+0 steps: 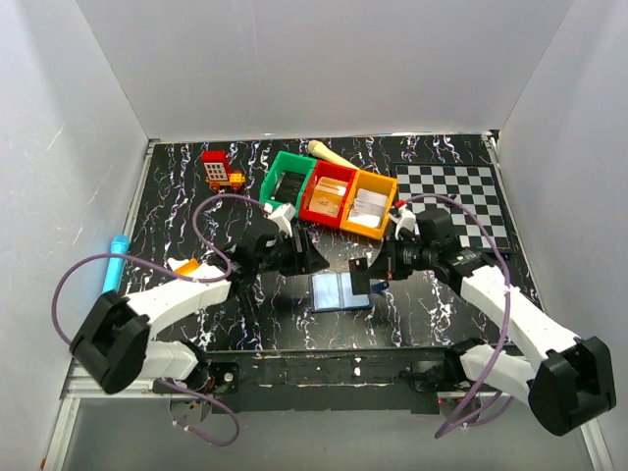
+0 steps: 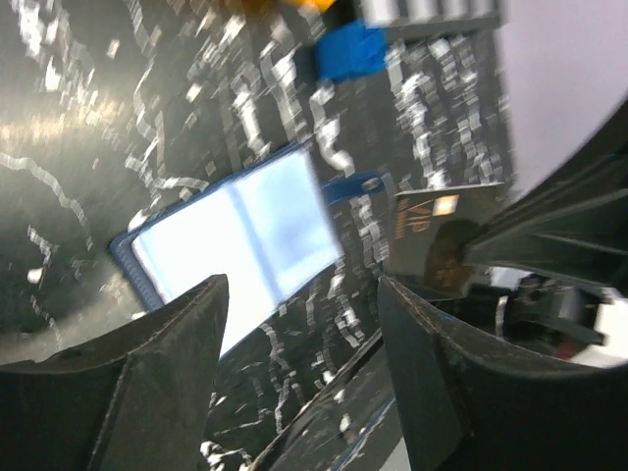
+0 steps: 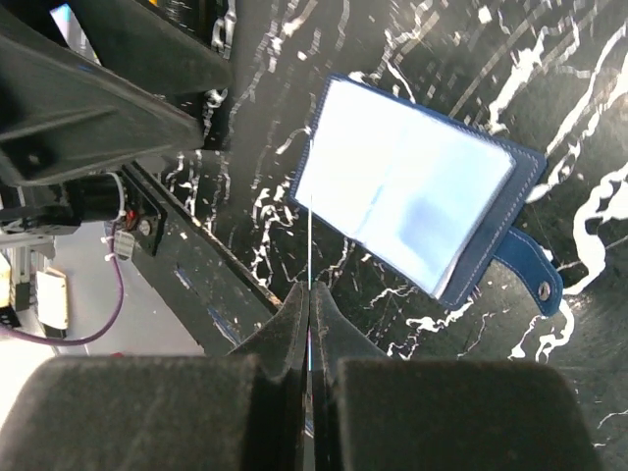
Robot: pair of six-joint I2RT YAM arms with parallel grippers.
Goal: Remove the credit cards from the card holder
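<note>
A dark blue card holder [image 1: 339,307] lies opened flat on the table, clear sleeves up; its strap [image 3: 535,270] sticks out to one side. My right gripper [image 1: 379,271] is shut on a black card [image 1: 359,276] marked VIP in the left wrist view. In the right wrist view that card shows edge-on as a thin upright line, held above the holder's edge. My left gripper stands part open near the holder's other side, fingertips apart, with nothing between them.
Behind the holder stand three joined trays: a green one [image 1: 267,184] with black cards, a red one [image 1: 313,211] with tan cards and a yellow one [image 1: 351,224] with white cards. A chessboard [image 1: 453,201] lies at the back right. Bare table surrounds the holder.
</note>
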